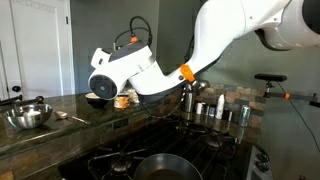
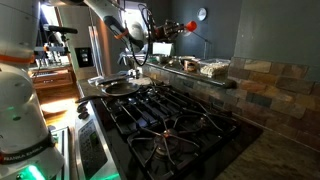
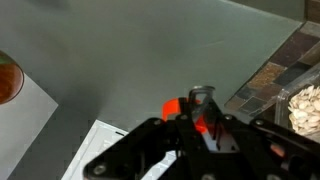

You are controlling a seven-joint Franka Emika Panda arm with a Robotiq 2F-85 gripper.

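Note:
High above the counter, my gripper [image 2: 180, 29] is shut on a small red-orange object [image 2: 191, 26]. In the wrist view, the red-orange object [image 3: 172, 108] shows beside a shiny silver piece [image 3: 202, 95] at the fingertips; whether they are one thing is unclear. Exterior view 1 shows the red-orange object [image 1: 134, 39] above the raised wrist, the fingers mostly hidden behind the arm. On the stove sits a dark frying pan [image 1: 167, 167]. A metal bowl [image 1: 30, 116] rests on the counter at left.
An orange-labeled jar [image 1: 121, 101] stands on the back counter behind the arm. Several bottles and jars [image 1: 220, 106] line the wall. A clear container of pale pieces [image 3: 303, 108] lies at the wrist view's right edge. Stove grates [image 2: 165, 146] fill the foreground. Air around the gripper looks free.

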